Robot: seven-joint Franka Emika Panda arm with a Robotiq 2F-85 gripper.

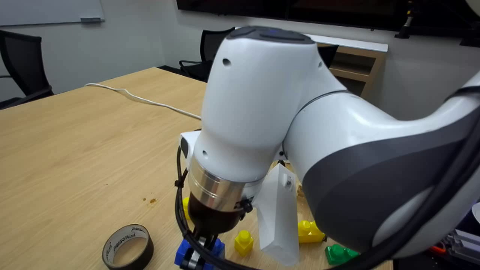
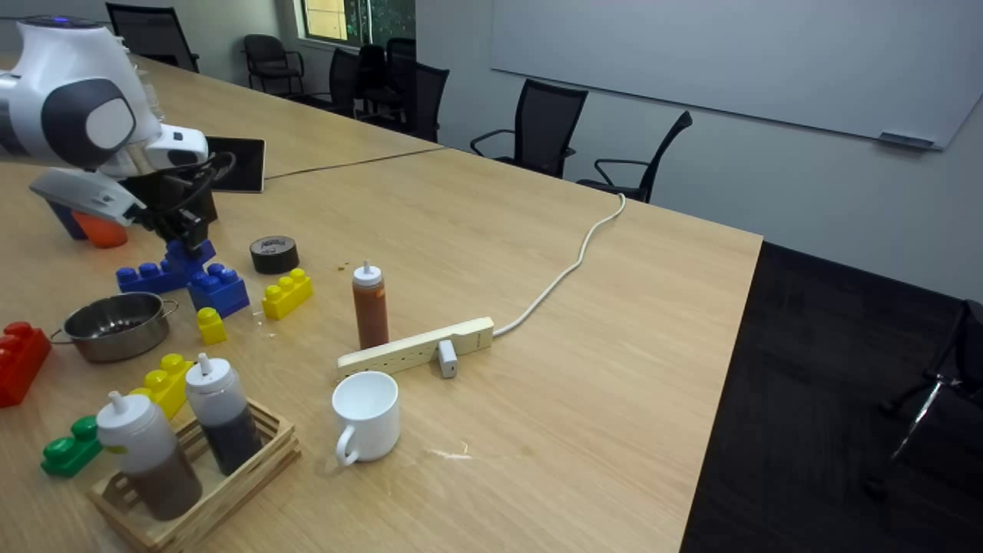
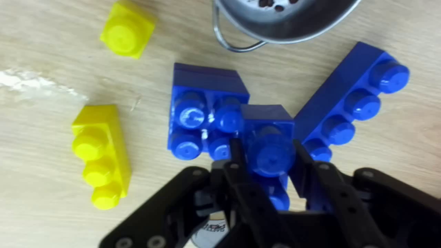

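My gripper is shut on a narrow blue brick [image 3: 268, 111] with round studs, one finger on each side of it. In exterior view 2 this brick [image 2: 203, 250] shows at the fingertips, higher in the picture than two other blue bricks. One is a square four-stud brick [image 3: 205, 82], just left of the held brick in the wrist view. The other is a long blue brick [image 3: 330, 97], slanting away on the right. The held brick's lower end is partly hidden by the fingers, and its clearance from the table is hard to judge.
A metal pot [image 2: 117, 327] stands near the blue bricks, with yellow bricks [image 2: 287, 293] and a tape roll [image 2: 273, 254] close by. Sauce bottles [image 2: 226, 419] in a wooden crate [image 2: 267, 461] and a white mug [image 2: 366, 415] stand farther off. The table's far right is clear.
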